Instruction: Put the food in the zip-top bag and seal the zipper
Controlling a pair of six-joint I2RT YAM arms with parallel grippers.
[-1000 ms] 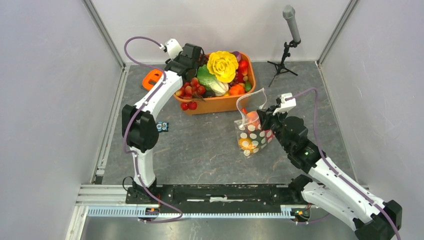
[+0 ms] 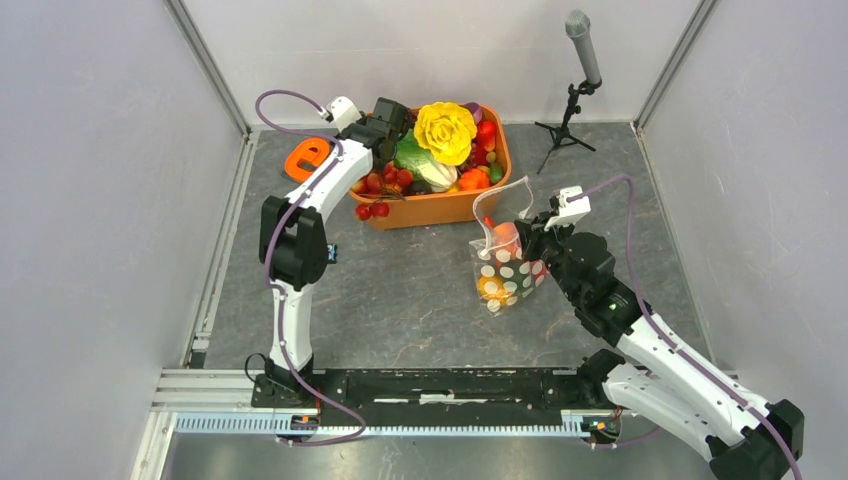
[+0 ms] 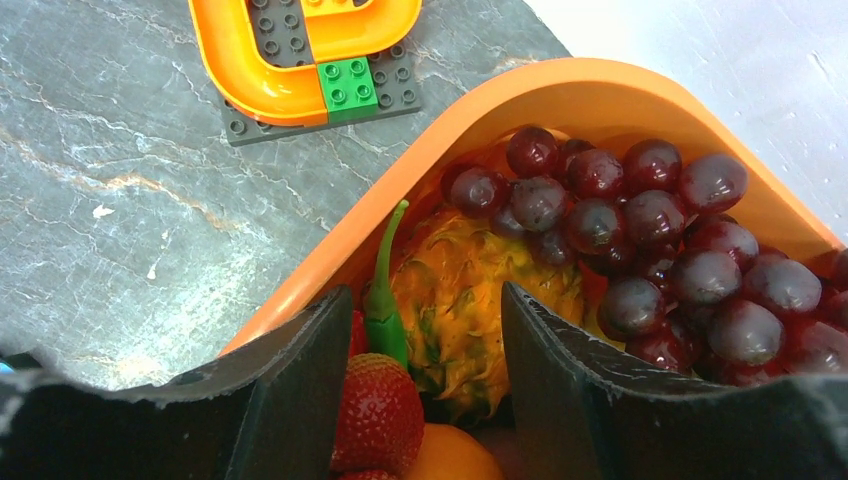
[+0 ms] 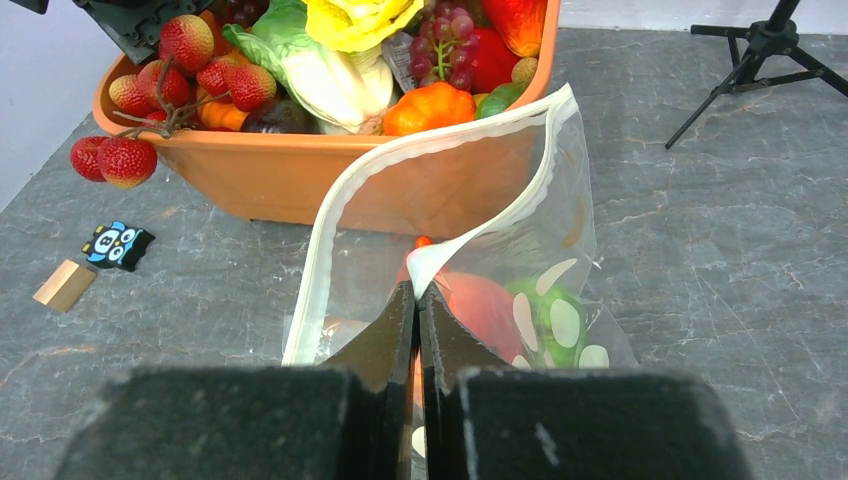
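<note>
An orange bin (image 2: pixel 430 210) heaped with toy food stands at the back. My left gripper is open over its left end, above a green chilli (image 3: pixel 385 325), lychees (image 3: pixel 377 410), dark grapes (image 3: pixel 655 230) and a bumpy orange piece (image 3: pixel 455 280). The clear zip bag (image 2: pixel 505 280), with several food pieces inside and white dots on it, is in front of the bin's right part. My right gripper is shut on the white zipper edge (image 4: pixel 430 255) of the bag, holding it upright with a wide mouth.
A toy brick set (image 3: pixel 300 90) lies left of the bin. A small owl toy (image 4: pixel 118 245) and wooden block (image 4: pixel 65 285) lie on the table. A microphone stand (image 2: pixel 565 130) is at back right. The front middle of the table is clear.
My left arm has shifted a little to the right and down in the top view, over the bin's left end. The right arm and bag have not moved.
</note>
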